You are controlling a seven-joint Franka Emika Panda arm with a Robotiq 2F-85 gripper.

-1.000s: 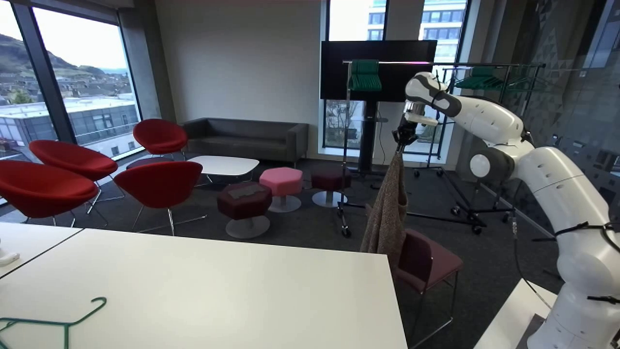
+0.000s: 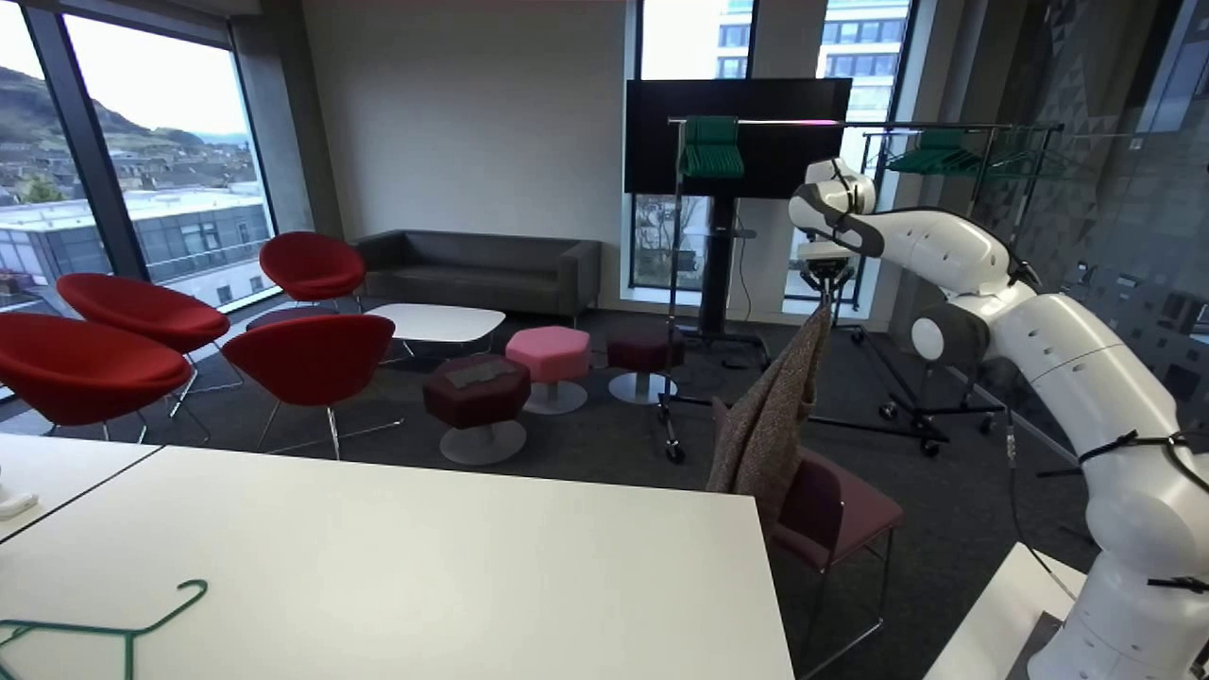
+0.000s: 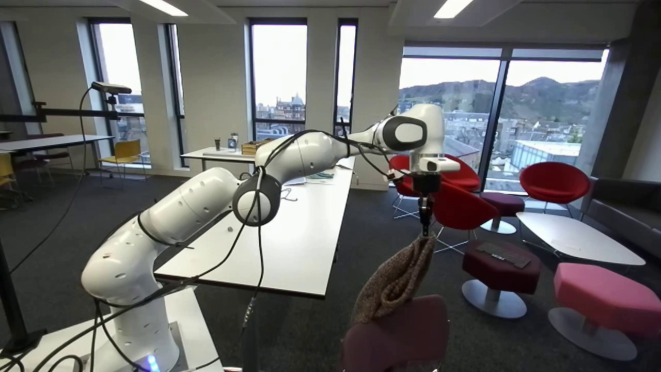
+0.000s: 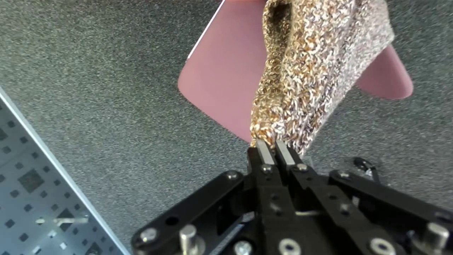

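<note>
A brown speckled knit garment point(image 2: 773, 419) hangs from my gripper point(image 2: 827, 289) and slopes down to the back of a maroon chair point(image 2: 833, 504). In the second exterior view the garment point(image 3: 394, 276) stretches from the fingertips down behind the chair's backrest point(image 3: 398, 335), folded along its length. From the wrist, the gripper is shut with a narrow end of the knit point(image 4: 305, 80) at its fingertips. The chair's maroon surface point(image 4: 225, 80) shows beneath it. How the garment's lower end rests is hidden by the table and the chair.
A white table point(image 2: 453, 567) with a green hanger point(image 2: 125, 629) on it stands at the front. Behind the gripper, a clothes rack carries green hangers point(image 2: 710, 147). Stools point(image 3: 502, 266) and red chairs point(image 3: 554, 180) stand to one side. Cables point(image 3: 260, 248) hang from the arm.
In exterior view 1 my gripper has moved right and slightly down, turning from tilted to nearly vertical. The garment's top has gone with it, so the cloth now leans right over the chair.
</note>
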